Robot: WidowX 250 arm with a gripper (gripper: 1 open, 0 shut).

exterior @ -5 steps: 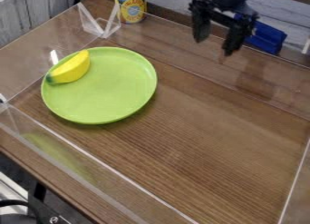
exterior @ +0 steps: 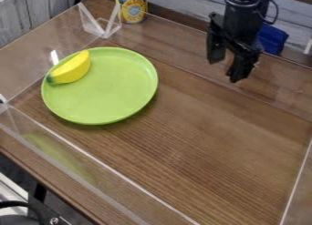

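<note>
My black gripper [exterior: 229, 50] hangs over the back right of the wooden table, its fingers open. Behind it is a blue object [exterior: 275, 38], partly hidden by the gripper. A green plate [exterior: 104, 92] lies at the left, with a yellow banana-like object [exterior: 72, 66] on its upper left edge.
A can [exterior: 131, 6] and a white wire rack [exterior: 102, 19] stand at the back left. The middle and front of the table [exterior: 195, 156] are bare. A black cable lies at the lower left corner.
The gripper has come lower into view at the back right and turned slightly. The plate and the objects around it look unchanged.
</note>
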